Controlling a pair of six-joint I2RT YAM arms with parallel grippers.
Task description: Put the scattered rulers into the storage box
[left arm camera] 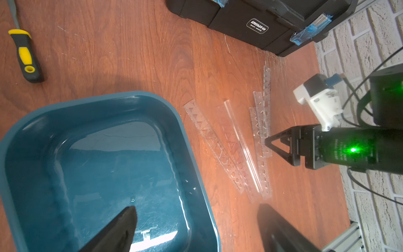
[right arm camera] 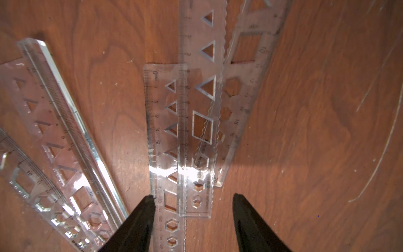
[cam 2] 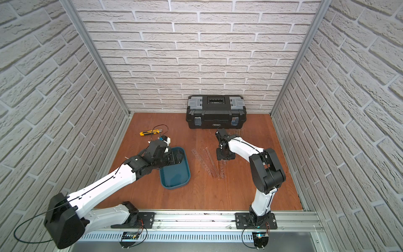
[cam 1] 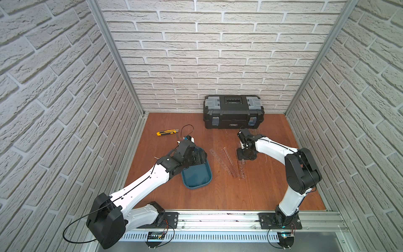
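Several clear plastic rulers lie flat on the wooden table. In the right wrist view, one ruler [right arm camera: 189, 71] overlaps a second ruler [right arm camera: 161, 126] and a slanted ruler [right arm camera: 258, 71]. To their left is another group, with a ridged ruler [right arm camera: 71, 105] and a flat one [right arm camera: 25, 176]. My right gripper stands open above the overlapping rulers, nothing held. The blue storage box [left arm camera: 191, 155] shows a bare floor with reflections where visible. My left gripper is open and empty over the box's right side.
A closed black toolbox [cam 1: 233, 112] stands against the back wall. A yellow knife [cam 1: 167, 132] lies at the back left, and a screwdriver [left arm camera: 26, 56] lies beyond the box. The table's front middle is clear.
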